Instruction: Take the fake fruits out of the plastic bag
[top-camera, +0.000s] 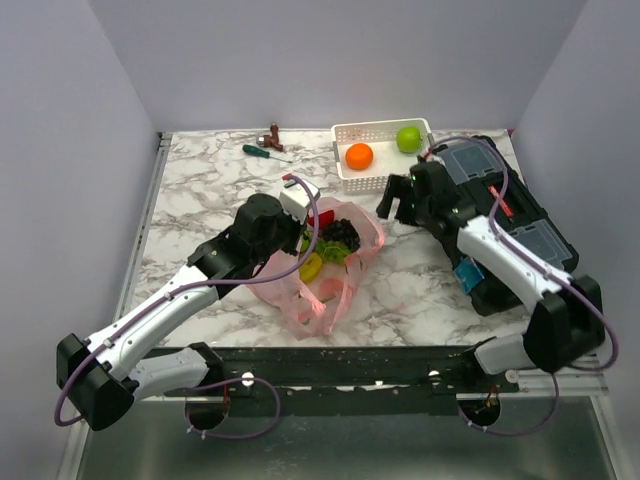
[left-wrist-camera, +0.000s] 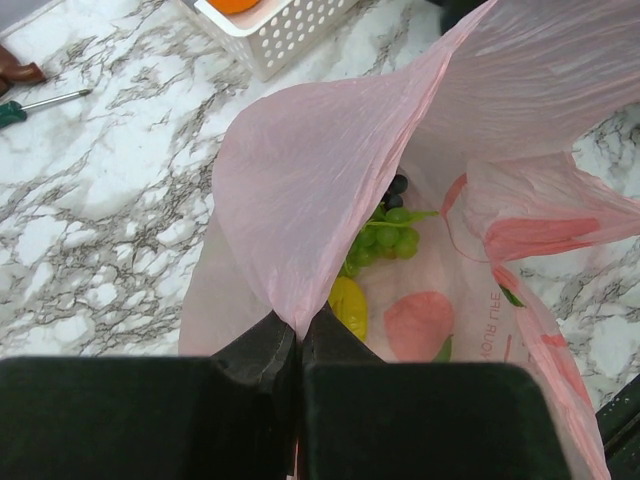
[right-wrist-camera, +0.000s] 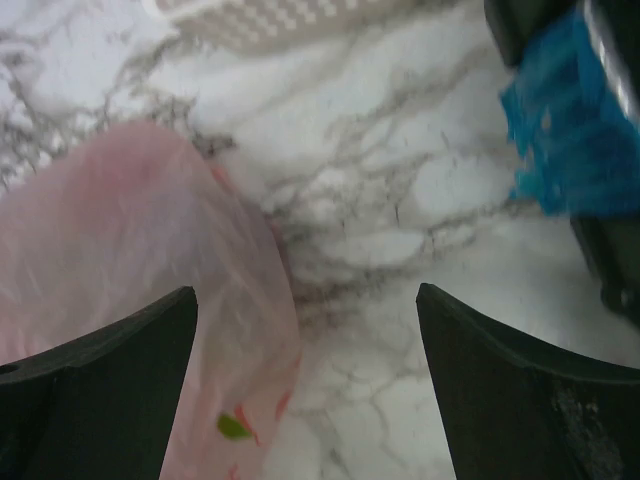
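Observation:
A pink plastic bag (top-camera: 368, 228) stands open on the marble table. Inside lie a yellow fruit (top-camera: 310, 268), green grapes (top-camera: 334, 251), dark grapes (top-camera: 342, 234) and something red (top-camera: 323, 218). My left gripper is shut on the bag's thin edge, which rises from between its fingertips in the left wrist view. To the right of the bag, my right gripper (top-camera: 385, 204) hangs open over the table; the right wrist view shows nothing between its fingers. An orange (top-camera: 359, 156) and a green apple (top-camera: 409, 139) sit in the white basket (top-camera: 366, 184).
A black toolbox (top-camera: 530, 215) takes up the table's right side, partly behind the right arm. A green screwdriver (top-camera: 257, 152) and a brown object (top-camera: 271, 138) lie at the back left. Bare marble shows between bag and toolbox.

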